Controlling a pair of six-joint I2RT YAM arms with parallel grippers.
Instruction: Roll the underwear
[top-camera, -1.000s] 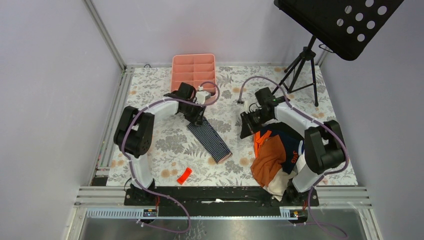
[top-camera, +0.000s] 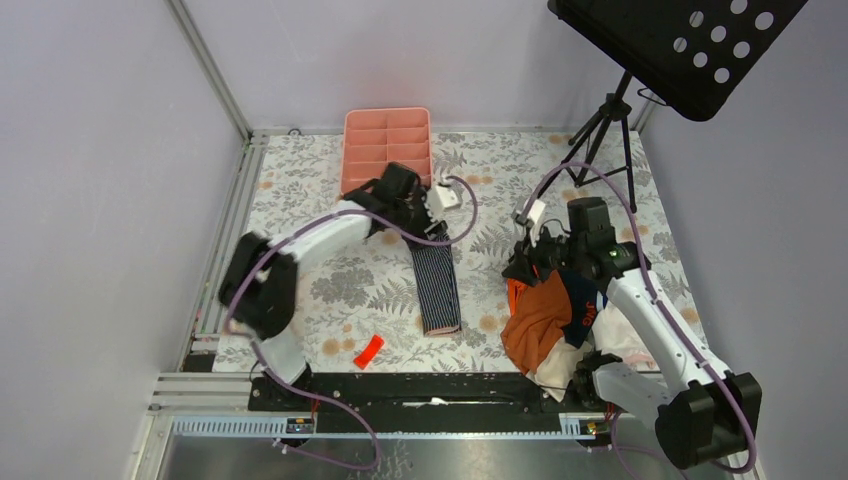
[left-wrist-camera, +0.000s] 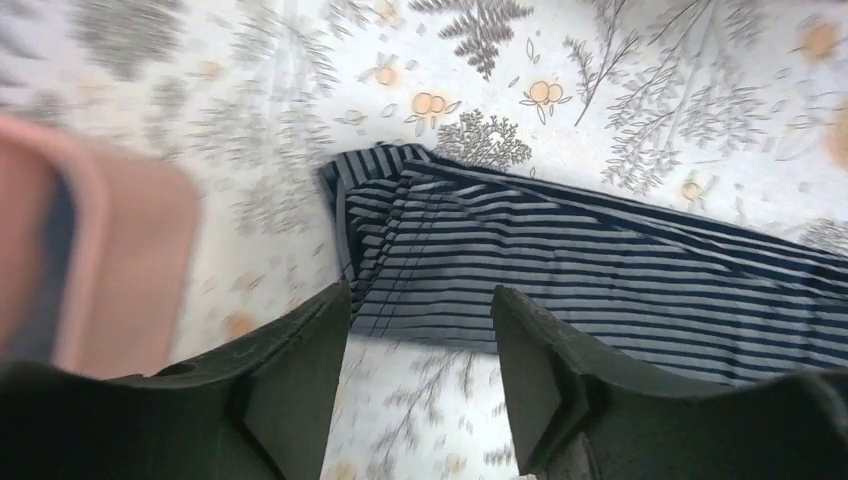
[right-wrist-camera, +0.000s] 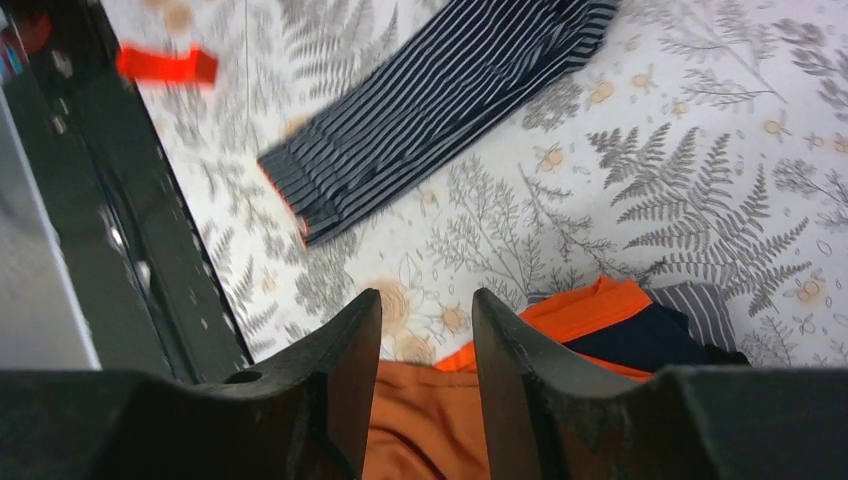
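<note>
The navy-and-grey striped underwear (top-camera: 436, 285) lies as a long flat strip down the middle of the table, with a small fold at its far end, seen in the left wrist view (left-wrist-camera: 590, 270) and right wrist view (right-wrist-camera: 400, 125). My left gripper hangs over that far end, part open, with nothing visible gripped. My right gripper stands open above the edge of the clothing pile, to the right of the strip and apart from it.
A pink divided box (top-camera: 387, 140) sits at the back. A pile of clothes (top-camera: 540, 325) fills the front right. A red strip (top-camera: 368, 351) lies front left. A black stand (top-camera: 620, 130) occupies the back right.
The underwear's far end has swung rightward, leaving the strip more nearly straight front to back. My left gripper has gone right and lifted slightly. The right arm has moved rightward.
</note>
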